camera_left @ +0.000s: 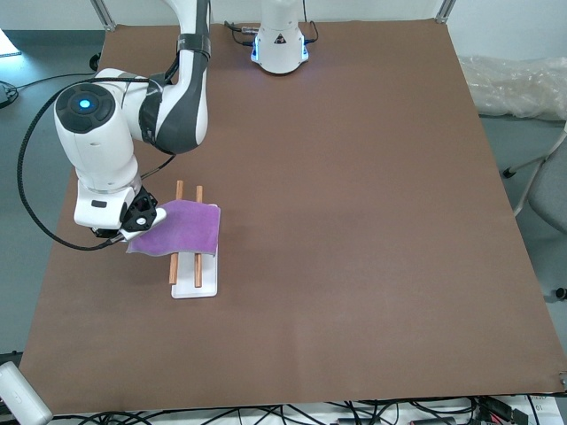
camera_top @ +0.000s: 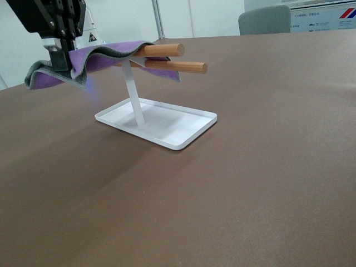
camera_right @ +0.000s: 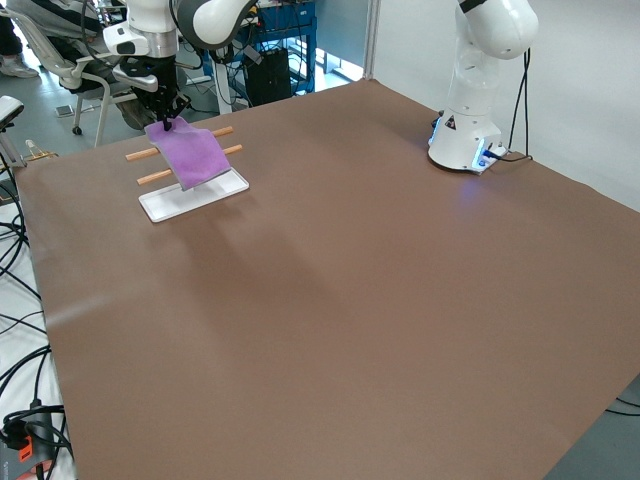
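A purple cloth with grey underside [camera_left: 182, 230] [camera_top: 102, 55] [camera_right: 190, 155] is draped over the two wooden bars [camera_top: 172, 66] of a white rack, whose post rises from a rectangular base [camera_top: 172, 125]. My black gripper [camera_top: 62, 62] is at the cloth's end in the top view, its tips at or behind the folds; whether it is open or shut is hidden. In the left view it is mostly beneath the white wrist, left of the rack.
My white arm's base [camera_left: 279, 49] [camera_right: 465, 140] stands at the table's far side. The rest of the brown table [camera_left: 345, 248] is clear. Cables [camera_right: 20, 360] run along one edge.
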